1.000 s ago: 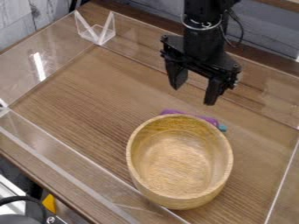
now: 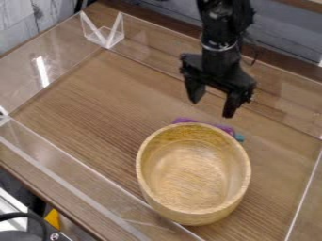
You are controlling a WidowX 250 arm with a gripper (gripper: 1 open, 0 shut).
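My black gripper (image 2: 217, 87) is open over the back middle of the wooden table, its two fingers pointing down and well apart, with nothing seen between them. Below it, a tan oval bowl (image 2: 194, 174) stands empty. A small purple item (image 2: 204, 123) with a teal tip lies just behind the bowl's rim, partly hidden by it; what it is cannot be told.
A clear, V-shaped plastic piece (image 2: 104, 28) stands at the back left. The table's left half (image 2: 70, 108) is otherwise clear, as is the area right of the bowl. A black cable or ring lies at the bottom left corner.
My gripper has moved down, toward the purple item, and looks smaller now. The bowl and purple item have not visibly moved.
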